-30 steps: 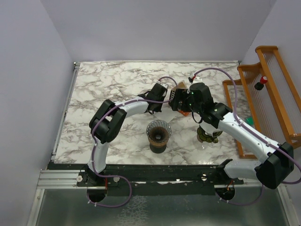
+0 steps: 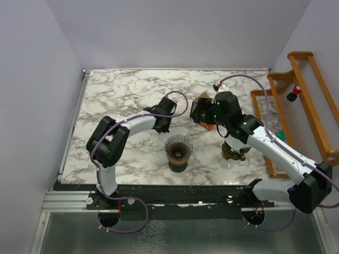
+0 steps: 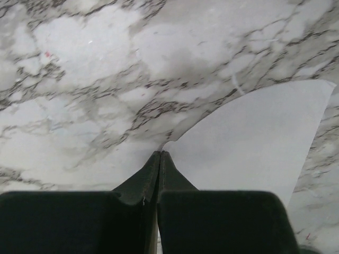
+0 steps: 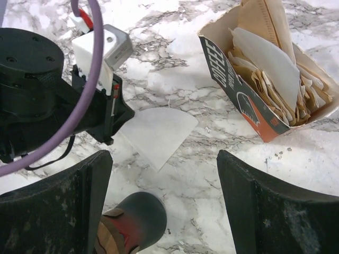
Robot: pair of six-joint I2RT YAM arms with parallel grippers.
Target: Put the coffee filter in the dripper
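Observation:
A white cone coffee filter lies flat on the marble table, also visible between the grippers in the right wrist view (image 4: 159, 132). My left gripper is shut, its tips down at the filter's corner edge; whether paper is between them is unclear. The dripper (image 2: 179, 148), dark with a wire rim on a dark base, stands below the filter in the top view. My right gripper (image 2: 204, 111) is open above the table beside the filter box, its fingers (image 4: 254, 206) showing low in the right wrist view.
A coffee box of filters (image 4: 249, 100) stands at the back right of the filter. A wooden rack (image 2: 291, 74) is along the right side, with a dark-green object (image 2: 233, 153) near the right arm. The left half of the table is clear.
My left gripper has moved left and toward the front along the table from near the box. The right arm is practically still.

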